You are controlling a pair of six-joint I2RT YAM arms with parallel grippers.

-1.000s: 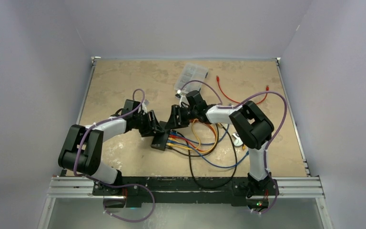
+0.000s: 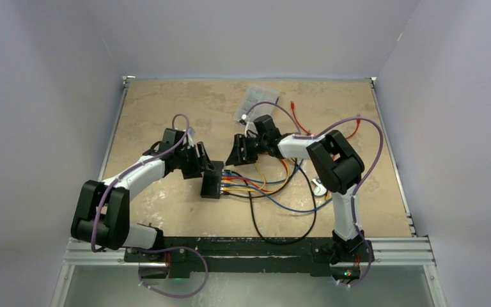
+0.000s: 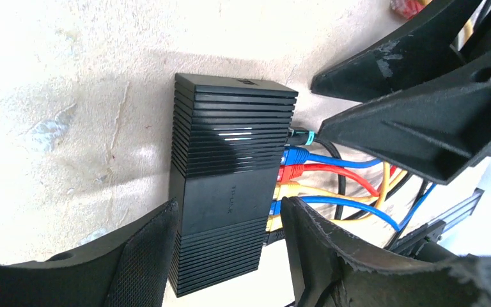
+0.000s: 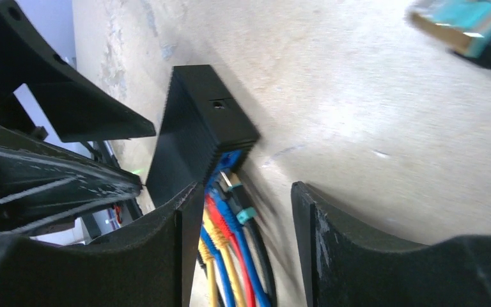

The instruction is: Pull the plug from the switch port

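The black switch (image 2: 211, 182) lies on the board, with cables in its right side. In the left wrist view it (image 3: 224, 198) stands between and beyond the open fingers of my left gripper. A black plug with a teal band is at its upper port; in the right wrist view this plug (image 4: 236, 192) lies at the end beside an apparently empty blue-lit port, seating unclear. My right gripper is open just above that plug, nothing visibly held. From above, both grippers hover at the switch's upper end, the left on its left, the right on its right.
Blue, red, yellow and black cables (image 2: 281, 204) sprawl to the right. A clear plastic box (image 2: 256, 96) stands at the back, with a loose red cable (image 2: 297, 118) beside it. The board's left and front areas are mostly clear.
The switch has shifted slightly up and left and straightened since a second ago. My left gripper has lifted and backed slightly from it; the right has moved a little to the right.
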